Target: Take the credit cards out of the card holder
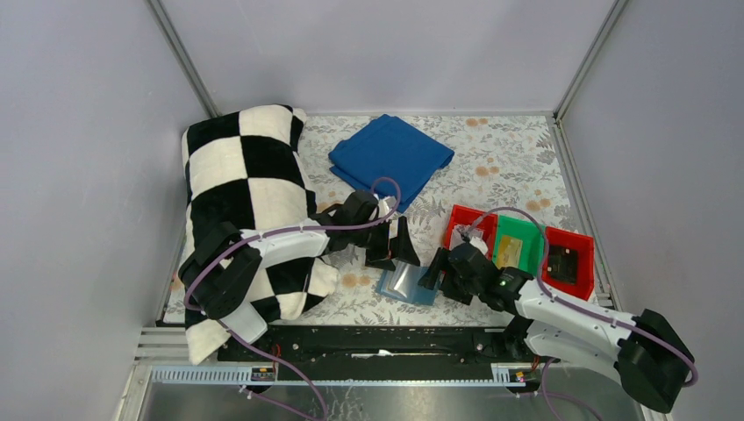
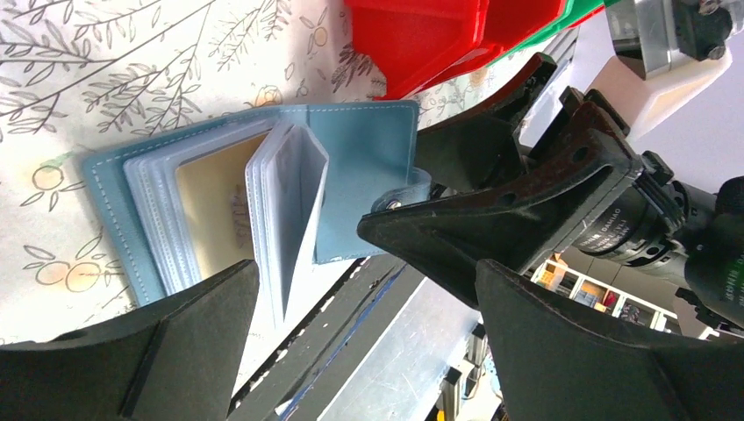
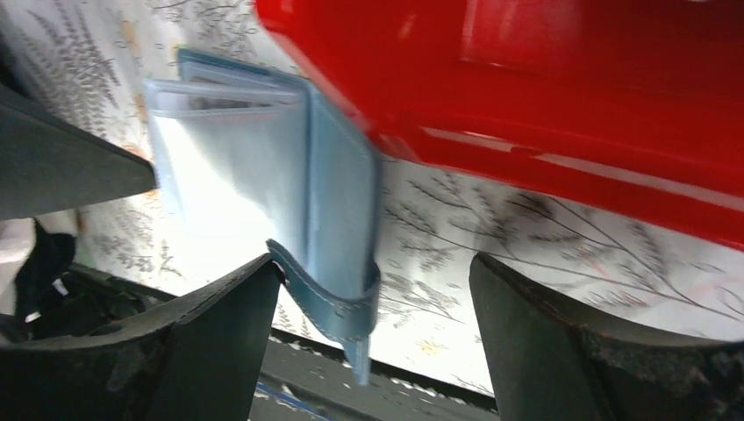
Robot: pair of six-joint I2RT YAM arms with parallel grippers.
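The light-blue card holder (image 1: 404, 283) lies open on the table between the grippers, clear sleeves showing, a tan card (image 2: 213, 202) inside. My left gripper (image 1: 391, 247) stands open just above and left of it; in the left wrist view its fingers (image 2: 132, 360) frame the holder. My right gripper (image 1: 444, 276) is open at the holder's right end; in the right wrist view the holder's strap (image 3: 325, 303) is by the left fingertip, whether touching I cannot tell.
Red, green (image 1: 518, 230) and red (image 1: 572, 244) bins stand at the right, one red bin very near the right gripper. A blue cloth (image 1: 389, 153) lies at the back, a checkered cushion (image 1: 215, 162) at the left.
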